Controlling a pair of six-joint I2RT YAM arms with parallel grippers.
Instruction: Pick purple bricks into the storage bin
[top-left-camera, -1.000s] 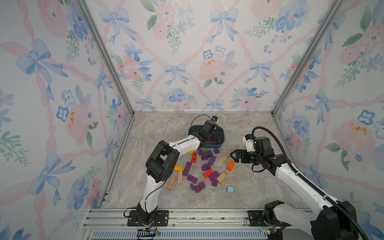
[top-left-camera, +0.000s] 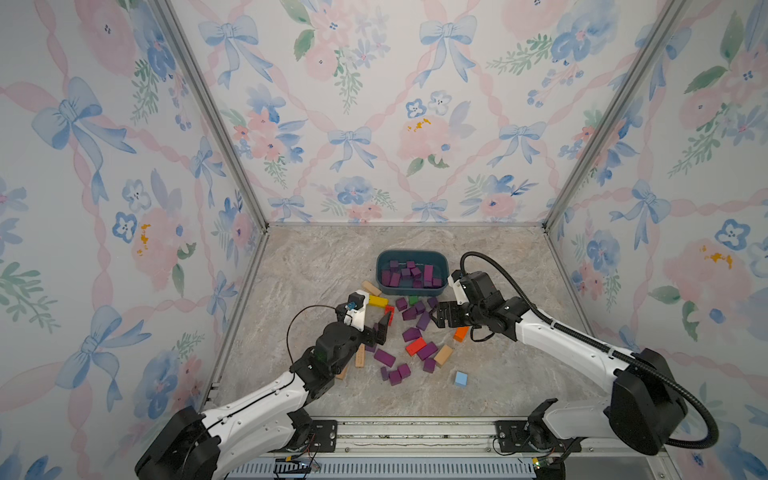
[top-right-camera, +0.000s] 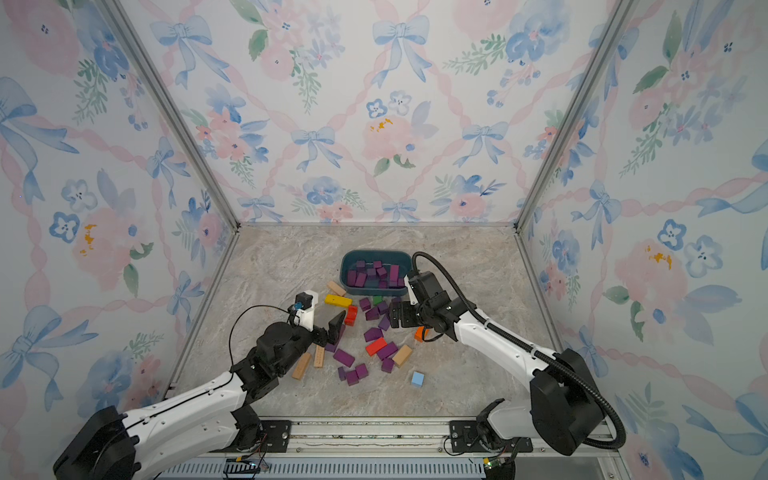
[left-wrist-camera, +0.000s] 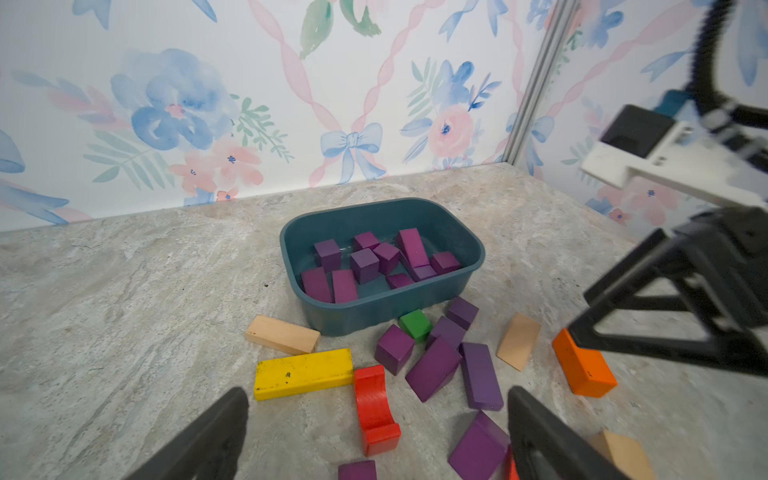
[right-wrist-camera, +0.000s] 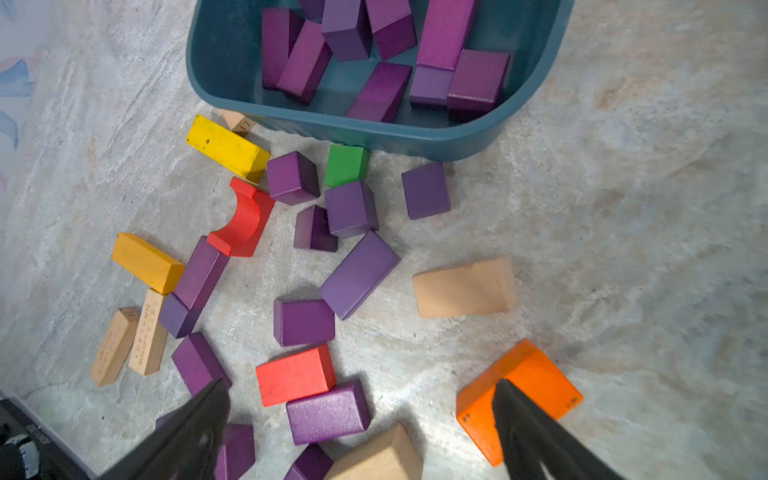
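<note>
The teal storage bin (right-wrist-camera: 480, 136) at the back centre holds several purple bricks (right-wrist-camera: 383, 93). More purple bricks (right-wrist-camera: 358, 274) lie loose before it, among red, yellow, green, orange and wooden ones. My left gripper (top-left-camera: 374, 328) hangs over the left part of the loose bricks, open and empty; in the left wrist view its blurred fingers frame the scene. My right gripper is open over the right part of the pile, below the bin, with nothing held between its fingers.
A light blue cube (top-left-camera: 461, 377) lies at the front right. The worktop (top-left-camera: 312, 256) is clear at the back left and on the far right. Both arms stand close around the pile.
My left gripper has moved from over the bin down-left to over the loose bricks. My right gripper has moved left, towards the middle of the pile.
</note>
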